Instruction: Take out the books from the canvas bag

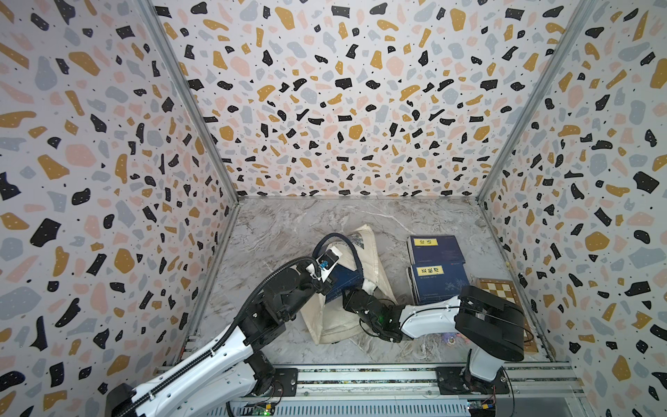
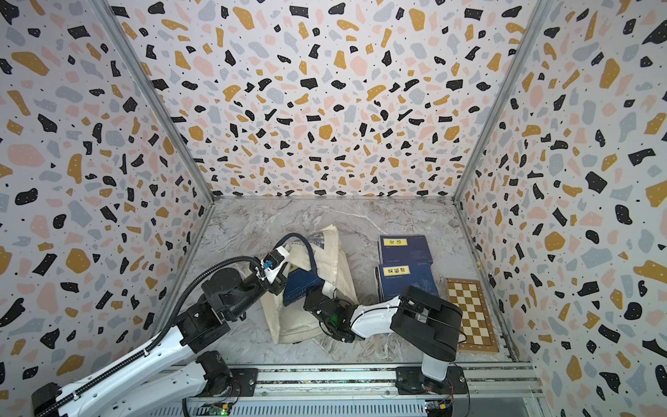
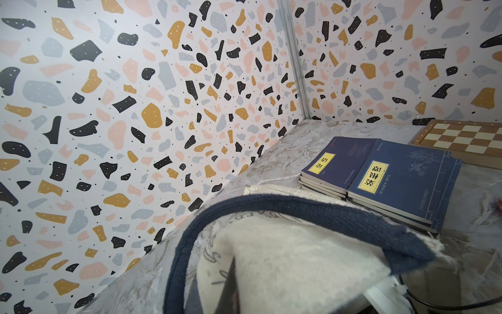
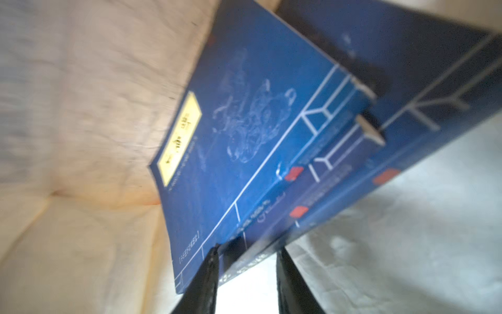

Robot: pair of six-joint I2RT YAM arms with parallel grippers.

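The canvas bag point(image 1: 333, 325) lies on its side, mouth toward the robot. Inside it, blue books point(image 4: 235, 120) lean against each other, the front one with a yellow label; their spines slant downward to the left. My right gripper reaches into the bag, part open, its two black fingers point(image 4: 210, 282) just short of or beside the lower spine ends. No grip on a book shows. At the bag's left rim is my left gripper point(image 1: 325, 266), shut; its fingertips are hidden, so cloth between them cannot be made out. A dark blue strap point(image 3: 292, 206) arches beside it.
Two stacks of blue books, a far stack point(image 1: 436, 248) and a near stack point(image 1: 439, 283), stand right of the bag. A chessboard point(image 2: 472, 314) lies further right. Behind the bag the marble table point(image 1: 312, 215) is clear.
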